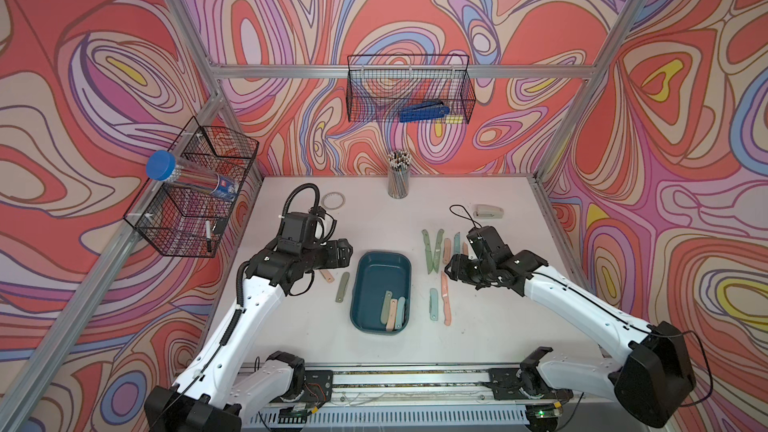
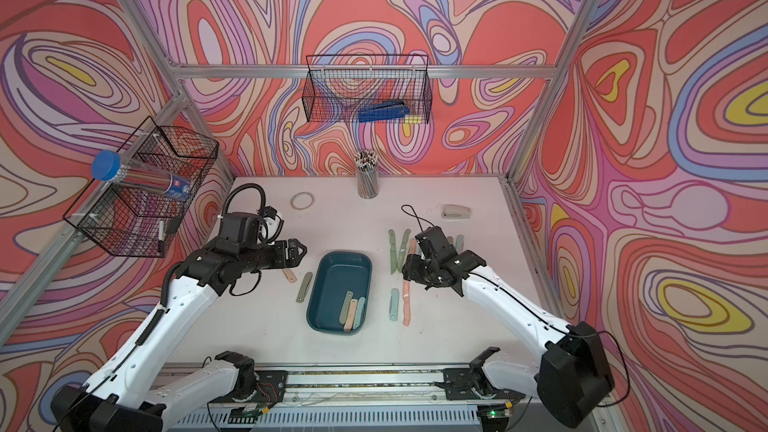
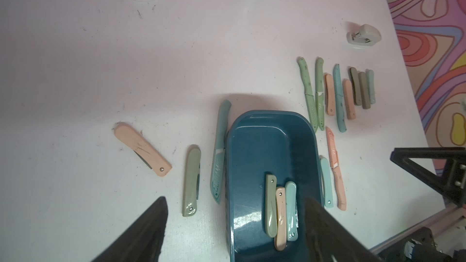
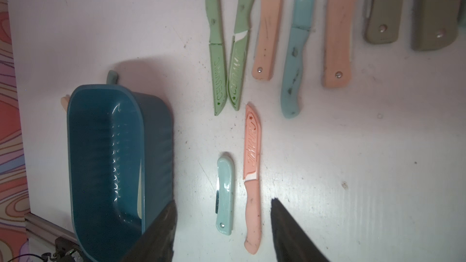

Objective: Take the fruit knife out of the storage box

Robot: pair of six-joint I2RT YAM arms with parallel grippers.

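Observation:
The dark teal storage box (image 1: 381, 272) sits at the front middle of the table, holding several folding knives: olive (image 3: 270, 203), pink (image 3: 280, 218) and pale blue (image 3: 291, 208). My left gripper is raised above the box's left side, its fingers apart with nothing between them. A blue sheathed knife (image 3: 219, 150) lies outside, along the box's left edge. My right gripper is open and empty over the table right of the box, above a pink fruit knife (image 4: 252, 213) and a pale blue folding knife (image 4: 224, 189).
Green knives (image 4: 215, 68) and several other knives lie right of the box. An olive (image 3: 191, 179) and a pink folding knife (image 3: 143, 150) lie to its left. A pencil holder (image 1: 397, 180) and grey stapler (image 1: 488, 212) stand at the back. Wire baskets hang on the frame.

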